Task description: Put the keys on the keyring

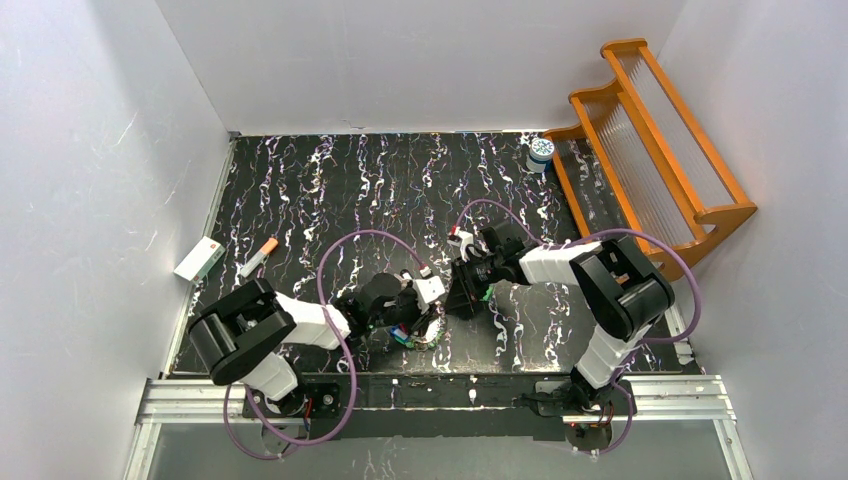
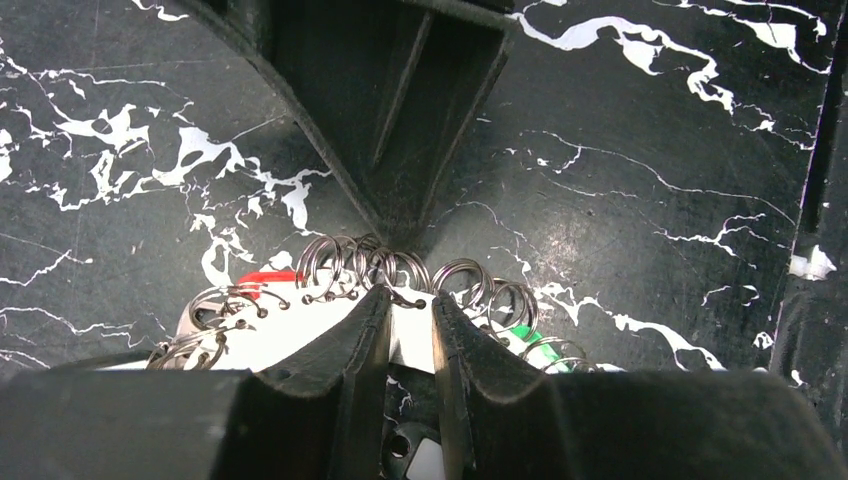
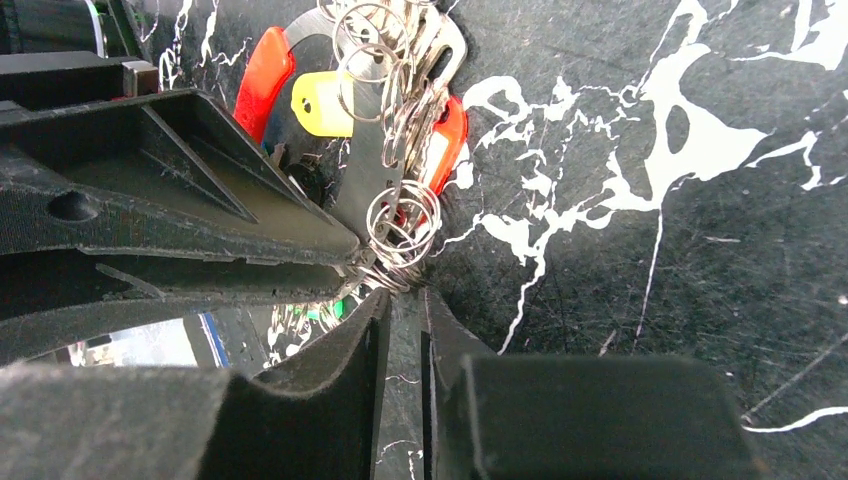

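In the left wrist view a white key holder (image 2: 320,315) with many small metal rings (image 2: 460,280) round its edge lies under my left gripper, whose fingertips stand a little apart above the rim. The tip of my right gripper comes down beside the rings from the far side. The right wrist view has silver rings (image 3: 405,220) bunched at my right gripper, its fingertips slightly parted. A yellow-headed key (image 3: 322,105) and a red piece (image 3: 265,80) lie beyond. Whether either gripper grasps a ring cannot be made out.
In the top view a white box (image 1: 200,259) and an orange-capped marker (image 1: 260,257) lie at the left. A white-lidded tub (image 1: 540,153) and a wooden rack (image 1: 655,150) stand at the back right. The back middle of the table is clear.
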